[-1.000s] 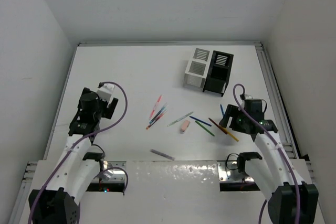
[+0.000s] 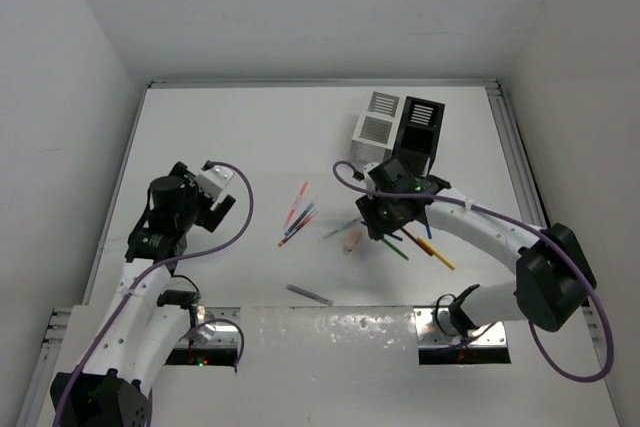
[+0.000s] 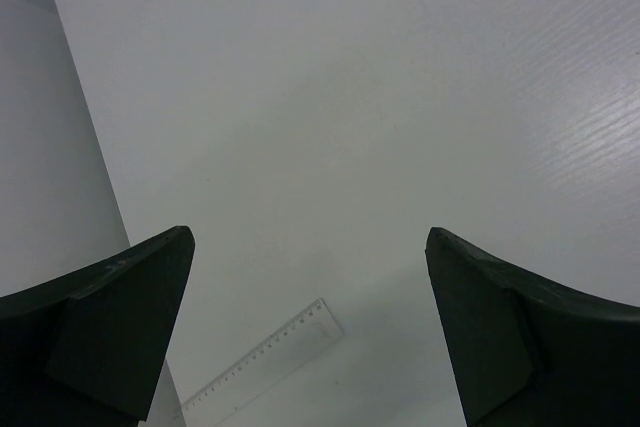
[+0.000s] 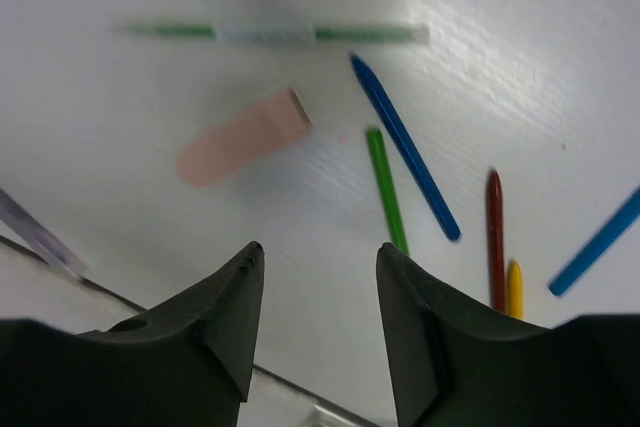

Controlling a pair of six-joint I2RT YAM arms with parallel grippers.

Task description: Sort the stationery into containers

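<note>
Over the right-hand stationery, my right gripper [image 2: 373, 225] points down with its fingers apart and nothing between them. In the right wrist view the pink eraser [image 4: 245, 137] lies ahead of the fingertips, beside a green-and-clear pen [image 4: 270, 33]. A blue stick [image 4: 405, 147], a green stick [image 4: 388, 192], a dark red stick [image 4: 496, 237] and a yellow one [image 4: 515, 292] lie farther right. My left gripper is open and empty, with a clear ruler [image 3: 265, 359] below on the table. The white container [image 2: 372, 129] adjoins the black container [image 2: 417, 137], partly covered by my right arm.
Several coloured pens [image 2: 297, 215] lie together mid-table. A grey stick [image 2: 309, 295] rests near the front edge. At far right of the right wrist view is another blue stick [image 4: 600, 242]. The back left of the white table [image 2: 240, 127] is bare.
My right arm has swung left from the right side and now hangs over the eraser and sticks. The left gripper has turned and shifted slightly right. The stationery has not visibly moved.
</note>
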